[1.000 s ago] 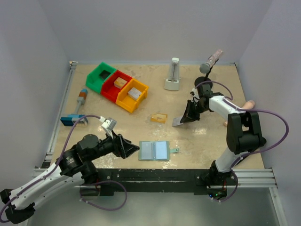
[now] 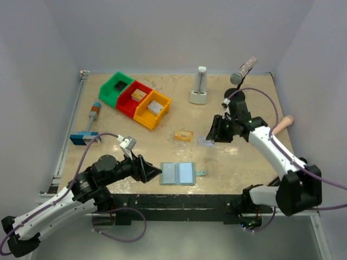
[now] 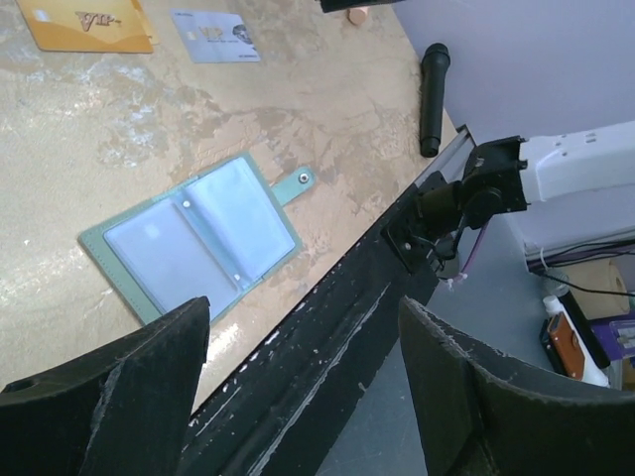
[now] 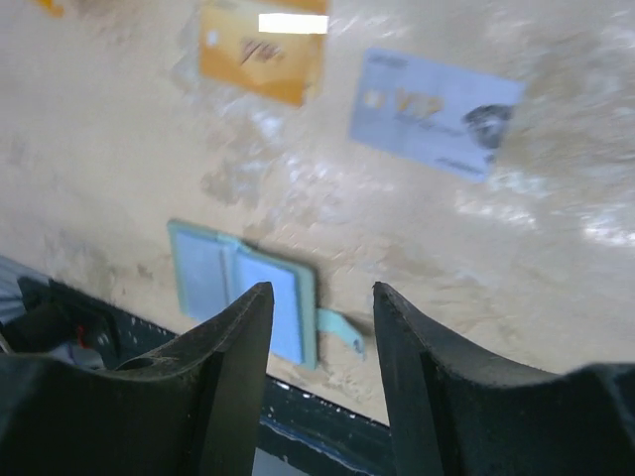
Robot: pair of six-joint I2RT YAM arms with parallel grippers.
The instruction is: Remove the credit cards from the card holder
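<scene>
The card holder (image 2: pixel 178 173) lies spread flat near the table's front edge, its tab (image 3: pixel 294 185) pointing right; no card shows in its clear pockets. Beyond it a gold card (image 2: pixel 182 136) and a silver-blue card (image 4: pixel 434 112) lie flat on the table, side by side. My right gripper is above the table, clear of the silver-blue card, its fingers apart with nothing between them. At the left of the holder my left gripper hovers, open and empty.
Green, red and orange bins (image 2: pixel 146 117) stand at the back left with small things inside. A white dispenser (image 2: pixel 199 89) stands at the back. A blue tool (image 2: pixel 85 137) lies far left, and the centre of the table has the two cards on it.
The silver-blue card, earlier tilted at my right gripper, now lies flat. The right gripper has opened and pulled away from it, the arm swinging forward. My left gripper stays nearly still.
</scene>
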